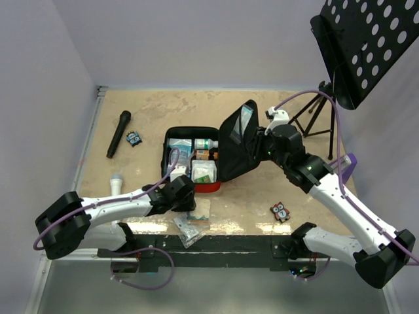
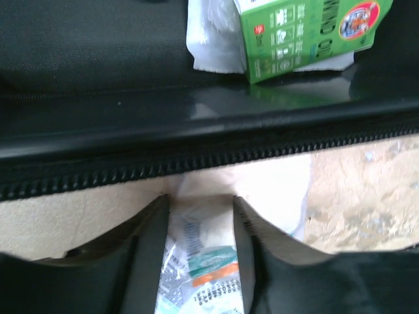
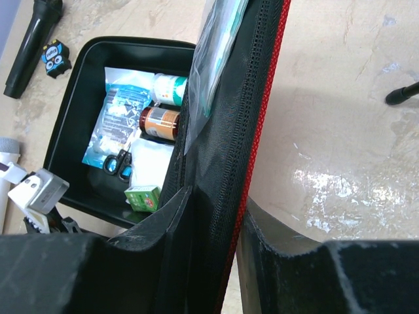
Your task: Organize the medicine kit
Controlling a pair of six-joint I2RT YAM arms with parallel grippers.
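The open black-and-red medicine case (image 1: 207, 187) holds a blue packet (image 3: 111, 114), bottles (image 3: 159, 122), scissors (image 3: 116, 165) and a green box (image 2: 301, 33). My left gripper hangs at the case's front edge, fingers apart over clear plastic packets (image 2: 216, 281) lying on the table; whether anything is between them is unclear. My right gripper has the case's raised lid (image 3: 226, 150) between its fingers, with a clear pocket along the lid.
A black microphone (image 1: 118, 134) and white cylinder (image 1: 116, 186) lie left. Small square gadgets (image 1: 280, 212) are on both sides. A black tripod (image 1: 314, 111) stands back right.
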